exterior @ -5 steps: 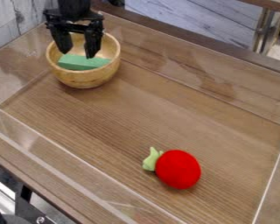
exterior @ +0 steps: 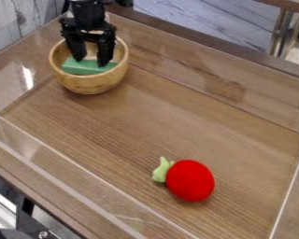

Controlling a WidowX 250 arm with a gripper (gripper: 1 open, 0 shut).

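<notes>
A round wooden bowl (exterior: pixel 94 85) stands at the back left of the tabletop with a green block (exterior: pixel 86 68) inside it. My black gripper (exterior: pixel 89 48) reaches down from the top over the bowl's back part, open, its fingers just above the green block and partly hiding it. A red round object with a small green top (exterior: pixel 190 180), like a tomato or strawberry, lies at the front right.
The wooden tabletop (exterior: pixel 149 126) is otherwise clear in the middle and right. A grey wall runs along the back left, close behind the bowl, and a wooden edge shows at the top right.
My gripper has shifted slightly and now reaches lower down in the view. The bowl and green block look nearly where they were; the red object has not moved.
</notes>
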